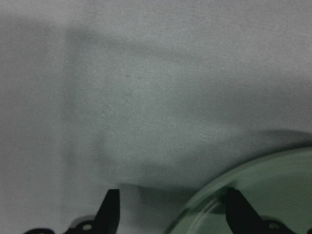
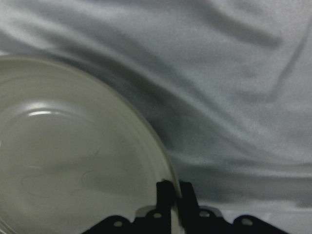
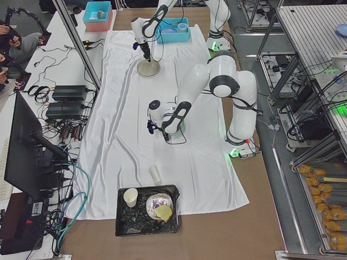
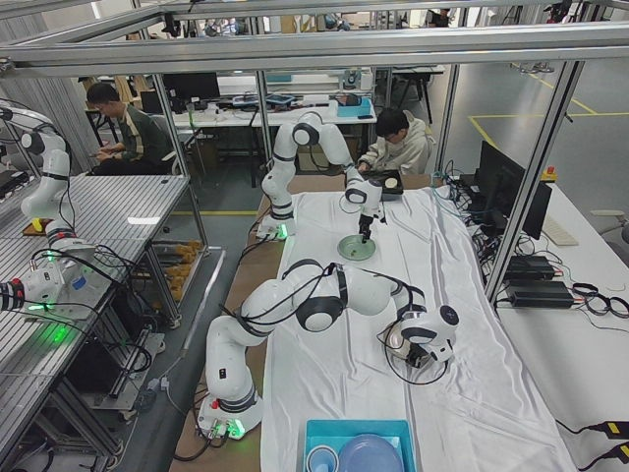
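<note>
My left gripper stands open low over the rim of a green plate [image 4: 356, 248], one fingertip over the plate and the other over the cloth; the near arm in the camera left view largely hides this plate. My right gripper is shut on the rim of a beige plate [image 2: 73, 126], which lies on the white cloth at the far part of the table in the camera left view.
A black tray [image 3: 130, 222] holds a cup, a dish and yellow food at the near end, with a white cylinder [image 3: 155, 175] beside it. A blue bin [image 4: 314, 438] with dishes stands at the other end. The cloth's middle is largely clear.
</note>
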